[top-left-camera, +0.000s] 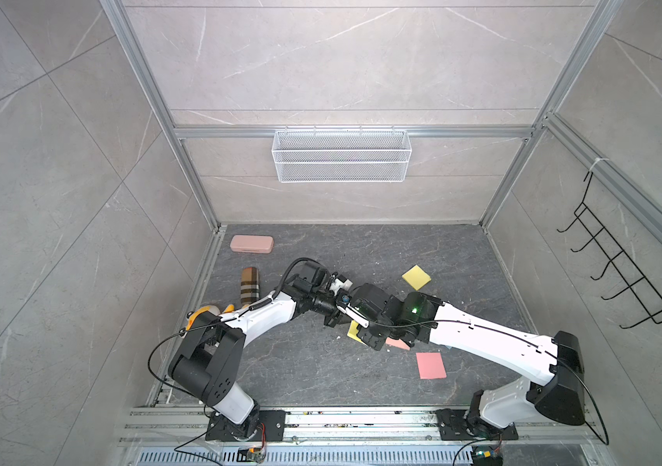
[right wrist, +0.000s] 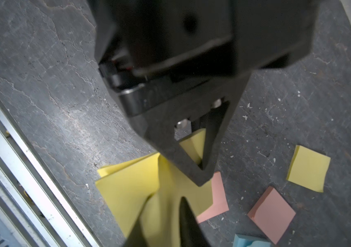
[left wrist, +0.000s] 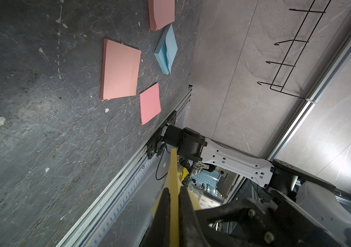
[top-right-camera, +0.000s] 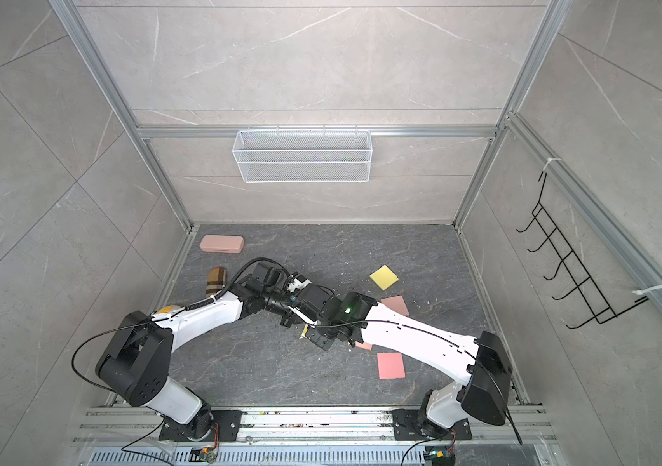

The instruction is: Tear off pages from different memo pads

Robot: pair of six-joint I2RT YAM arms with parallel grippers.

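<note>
My left gripper is shut on a yellow memo pad (left wrist: 174,164), seen edge-on in the left wrist view. In the right wrist view, this pad's pages (right wrist: 132,185) fan out beneath the left gripper's dark finger, and one is creased and curled. My right gripper meets the pad, its fingertips apart with the curled yellow paper between them; whether they pinch it is unclear. On the floor lie a salmon pad (left wrist: 120,70), a pink pad (left wrist: 150,103), a blue pad (left wrist: 167,50), another salmon pad (left wrist: 162,14) and a second yellow pad (top-left-camera: 416,277).
A pink case (top-left-camera: 251,244) and a brown striped item (top-left-camera: 249,286) lie at the left side. The white wire basket (top-left-camera: 341,155) hangs on the back wall, the black hook rack (top-left-camera: 618,260) on the right. Floor is clear at the front left.
</note>
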